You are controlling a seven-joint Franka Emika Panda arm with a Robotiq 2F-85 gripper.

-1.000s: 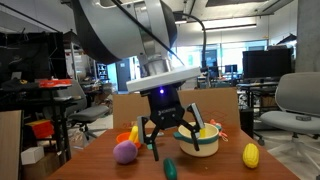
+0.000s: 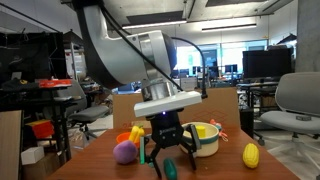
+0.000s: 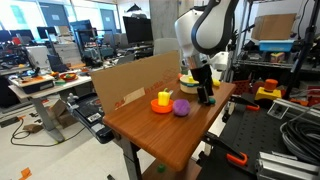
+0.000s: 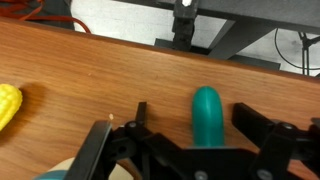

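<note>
A dark green, elongated object (image 2: pixel 171 170) lies on the wooden table near its front. My gripper (image 2: pixel 176 165) is low over it, fingers open on either side. In the wrist view the green object (image 4: pixel 207 118) lies between the spread fingers, closer to the right finger (image 4: pixel 262 128) than to the left finger (image 4: pixel 135 140). Whether the right finger touches it I cannot tell. Its near end runs out of clear sight between the fingers.
A yellow, lemon-like object (image 2: pixel 251 155) lies to the right. Behind the gripper stands a pale pot (image 2: pixel 208 146) with something yellow in it. A purple ball (image 3: pixel 181 107) and an orange dish (image 3: pixel 161 105) holding a yellow item sit on the table. A cardboard panel (image 3: pixel 130 84) borders one side.
The gripper has come down and slightly rightward around the green object, its fingers now at table height beside it. The object and the other items look unmoved.
</note>
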